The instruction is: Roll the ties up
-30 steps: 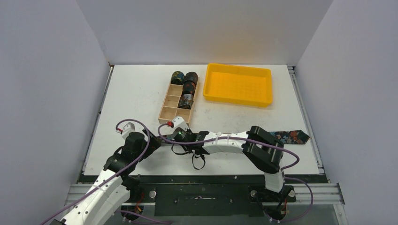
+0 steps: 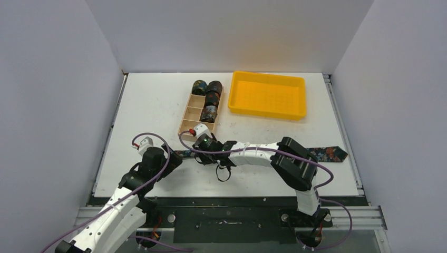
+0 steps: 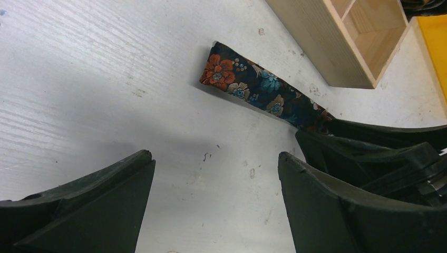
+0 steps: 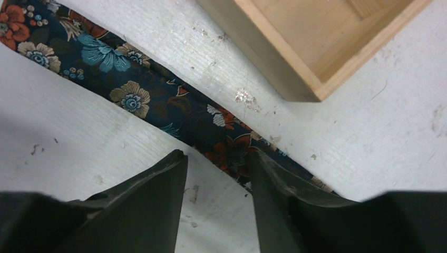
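A dark floral tie [image 2: 328, 154] lies flat across the table, its wide pointed end at the right and its middle hidden under the right arm. Its folded narrow end [image 3: 232, 74] rests flat in the left wrist view. My left gripper is open beside that end, on the front side, with only bare table between its fingers. Over the tie's left stretch stands my right gripper, also open. One finger [image 4: 271, 184] overlaps the cloth in the right wrist view, the other is at its front edge; whether they touch it I cannot tell.
Just behind the tie is a wooden compartment box [image 2: 191, 114] holding several rolled ties [image 2: 209, 114] and some empty compartments. An empty yellow tray [image 2: 267, 112] sits at the back right. The tabletop at far left is clear.
Over the last second my right gripper has shifted towards the box, leaving more of the tie's left end in view. My left gripper has moved slightly to the right.
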